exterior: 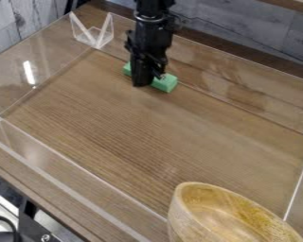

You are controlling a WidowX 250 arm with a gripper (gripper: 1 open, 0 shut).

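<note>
A small green object (165, 81) lies on the wooden table toward the back. My black gripper (141, 76) is lowered over its left part and covers some of it; the view is too small and dark to tell whether its fingers are open or closed on it.
A large yellow bowl (223, 213) sits at the front right. Clear plastic pieces stand at the left and back-left edges. A grey panel runs along the back. The middle and right of the wooden table are otherwise clear.
</note>
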